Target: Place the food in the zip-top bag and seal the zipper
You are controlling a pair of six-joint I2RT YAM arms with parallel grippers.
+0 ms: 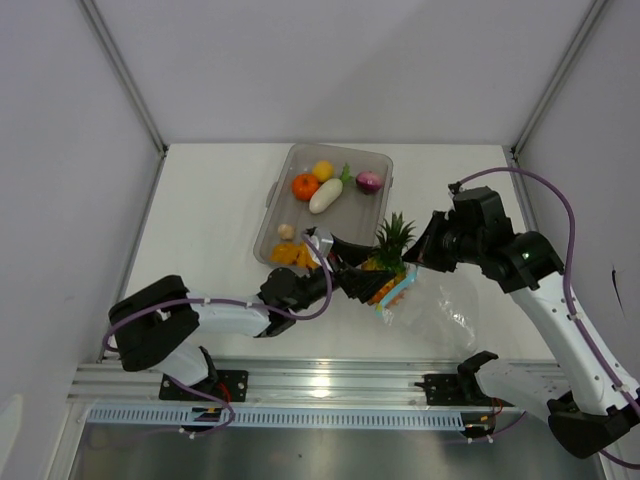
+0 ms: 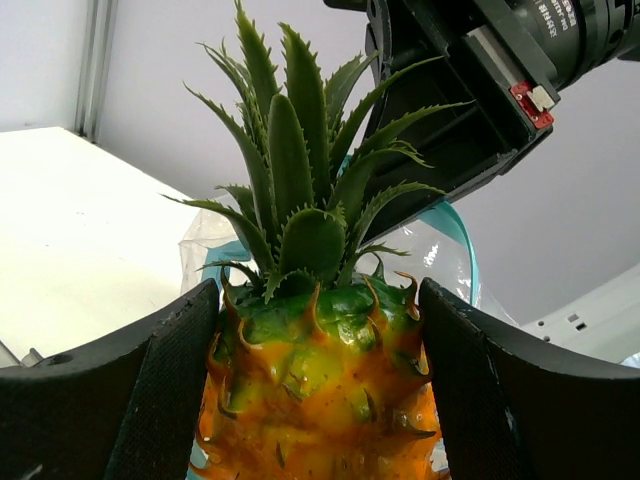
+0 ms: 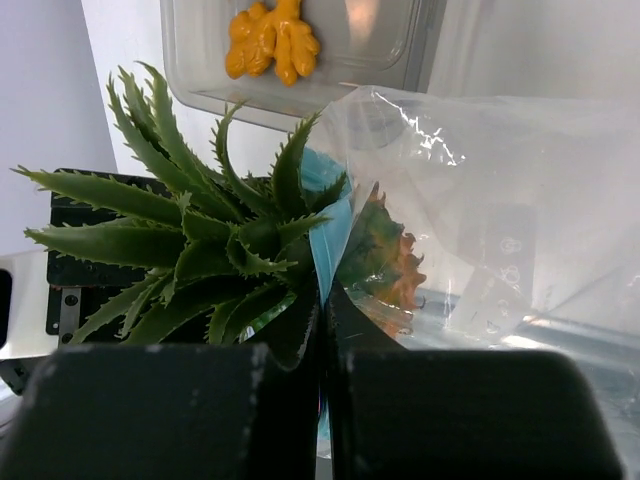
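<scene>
The orange pineapple toy with a spiky green crown (image 3: 190, 230) sits between my left gripper's fingers, at the mouth of the clear zip bag (image 1: 445, 310); part of its body shows through the plastic in the right wrist view. My right gripper is shut on the bag's blue zipper edge (image 3: 330, 225), just right of the pineapple in the top view.
A grey tray (image 1: 340, 225) behind holds a tomato (image 1: 305, 187), lemon, white vegetable, onion (image 1: 369, 182) and yellow ginger (image 3: 270, 40). The table's left side (image 1: 190, 220) is clear.
</scene>
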